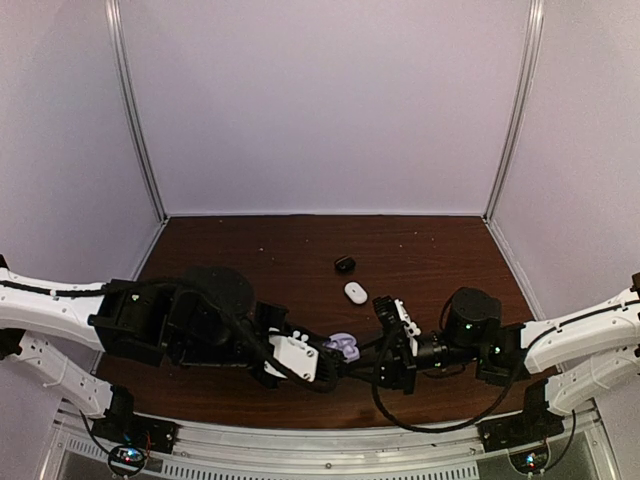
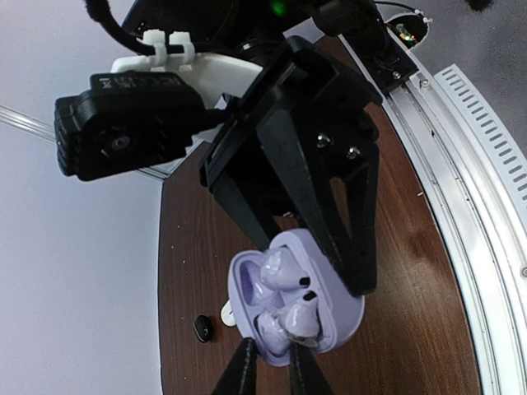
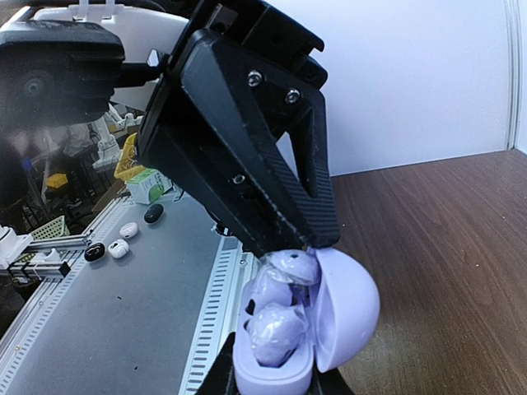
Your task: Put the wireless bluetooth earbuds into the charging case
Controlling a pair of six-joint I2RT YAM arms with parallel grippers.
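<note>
The lilac charging case [image 2: 342, 309] stands with its lid raised, held between the fingers of my right gripper. Two lilac earbuds with glossy tips, an upper earbud [image 2: 282, 270] and a lower earbud [image 2: 288, 321], sit in its cavity; how deep they are seated I cannot tell. At the case's edge my left gripper is part open, its fingertips close to the lower earbud, with no earbud visible between them. From the right wrist view, the left gripper's dark fingers come down close to the earbuds and the lid [image 3: 350, 309].
Farther back on the brown table lie a white case [image 1: 355, 293] and a small black case [image 1: 345, 264]. Both arms crowd the front middle, while the table's back is largely clear.
</note>
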